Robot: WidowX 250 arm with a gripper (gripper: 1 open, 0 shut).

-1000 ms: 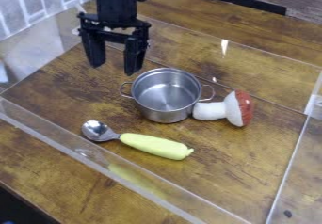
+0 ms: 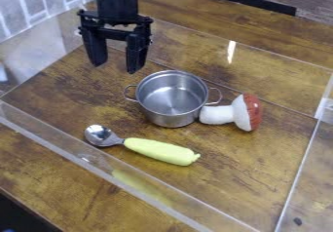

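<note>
My black gripper (image 2: 116,53) hangs at the upper left of the camera view, its two fingers apart with nothing seen between them, above the table behind and left of a steel pot (image 2: 172,107) with two handles. In front of the pot lies a metal spoon (image 2: 101,135) with a pale yellow-green corn-like handle. A toy mushroom (image 2: 243,112) with a white stem and red cap lies on its side at the pot's right.
The wooden table (image 2: 72,177) has clear plastic borders at the left, front and right. The back right and front right of the table are clear. A small white strip (image 2: 232,53) shows behind the pot.
My gripper has shifted slightly to the left. The pot, spoon and mushroom have not moved.
</note>
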